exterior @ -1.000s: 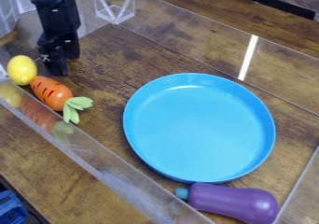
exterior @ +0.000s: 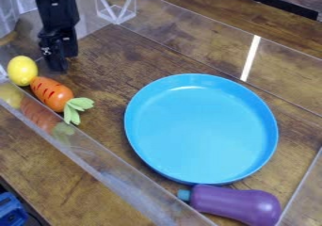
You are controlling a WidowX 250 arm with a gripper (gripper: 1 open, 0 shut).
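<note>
My black gripper (exterior: 56, 53) stands at the upper left, low near the wooden floor, its fingers apart and just above and behind a yellow lemon (exterior: 22, 70) and an orange toy carrot (exterior: 52, 93) with green leaves. Nothing shows between the fingers. A large blue plate (exterior: 201, 128) lies right of centre, and a purple toy eggplant (exterior: 236, 204) lies below it at the lower right.
Clear walls (exterior: 111, 164) enclose the wooden work area. Bare wood (exterior: 151, 56) lies between my gripper and the plate. A blue object (exterior: 8, 211) sits outside at the lower left.
My gripper has shifted very slightly; the lemon, carrot, plate and eggplant look unmoved.
</note>
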